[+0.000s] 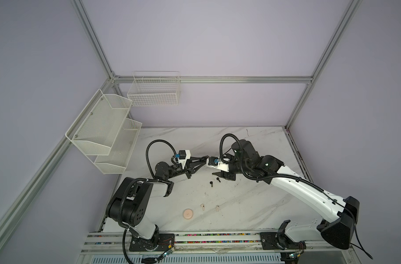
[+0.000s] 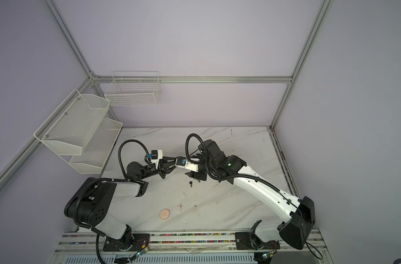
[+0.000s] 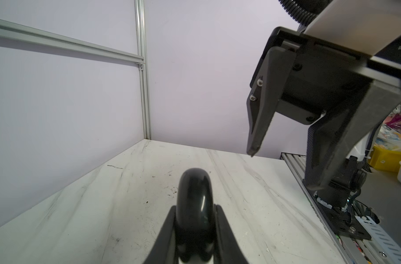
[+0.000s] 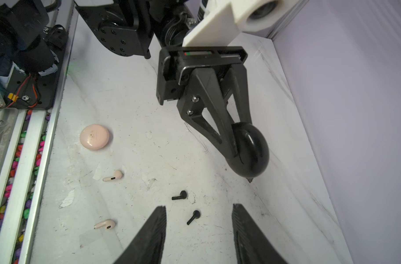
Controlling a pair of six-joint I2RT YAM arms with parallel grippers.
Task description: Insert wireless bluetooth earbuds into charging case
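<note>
The glossy black charging case is held upright in my left gripper, also filling the lower middle of the left wrist view [image 3: 194, 206]. My right gripper hangs facing it, fingers apart and empty. On the table lie two black earbuds [image 4: 181, 195] [image 4: 194, 216] below the grippers, two pink earbuds [image 4: 113, 176] [image 4: 104, 224], and a round pink case [image 4: 94, 137] nearer the front edge.
White mesh shelves [image 1: 99, 149] hang on the left wall, with a wire basket [image 1: 153, 99] at the back. The marble table [image 1: 271, 202] is otherwise mostly clear.
</note>
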